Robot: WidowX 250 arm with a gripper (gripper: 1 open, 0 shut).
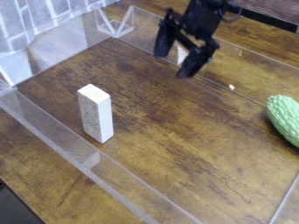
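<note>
My black gripper [183,52] hangs at the top centre of the view, over the far part of the wooden floor of a clear-walled tray. It is blurred, with its two fingers spread apart. A small pale object [183,55] shows behind it near the far wall, partly hidden. A white upright block [96,114] stands at the left middle. A light green bumpy vegetable-like object [282,118] lies at the right edge.
Clear plastic walls [70,153] bound the wooden surface [176,149] on the left, back and right. The centre and front of the floor are free. A pale cloth [35,26] shows beyond the tray at upper left.
</note>
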